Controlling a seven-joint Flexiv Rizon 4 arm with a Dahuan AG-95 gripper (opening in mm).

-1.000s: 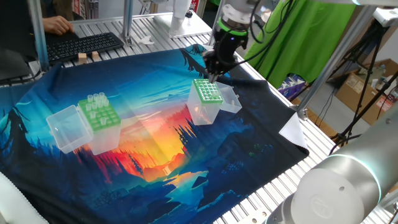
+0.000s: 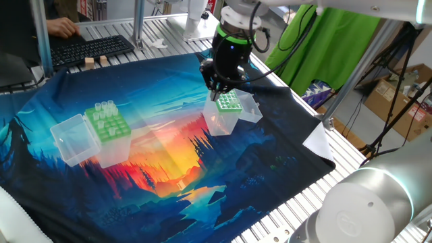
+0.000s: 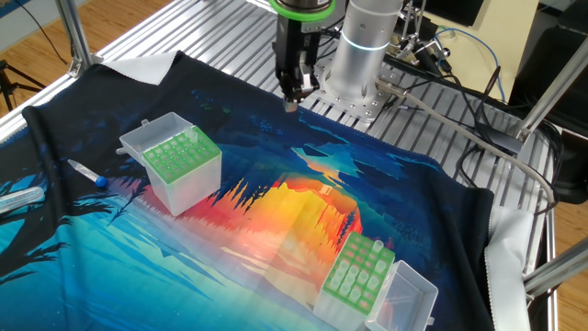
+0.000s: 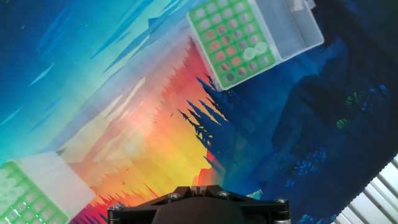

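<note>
My gripper is shut at the bottom of the wrist view, with nothing visible between its fingers. High above the cloth, the gripper (image 3: 292, 101) stays clear of both tube boxes. One box has a green rack top (image 2: 229, 102) and an open clear lid (image 2: 250, 108); the wrist view shows its green rack (image 4: 233, 40) with mostly vacant holes and a tube or two standing near one edge. A second box with a green rack (image 3: 358, 271) carries several clear tubes (image 2: 106, 108), its lid (image 3: 404, 296) folded open. Only part of this second rack (image 4: 25, 198) enters the wrist view.
A printed landscape cloth (image 2: 169, 165) covers the table, with open space between the boxes. A blue-capped tube (image 3: 87, 173) lies on the cloth beside the emptier box. Near the table's edge are a keyboard (image 2: 91, 50) and a person's hand (image 2: 62, 27).
In exterior view 1 my gripper has travelled leftward and slightly down, now overlapping the emptier rack from that angle. Both boxes and their lids have stayed in place.
</note>
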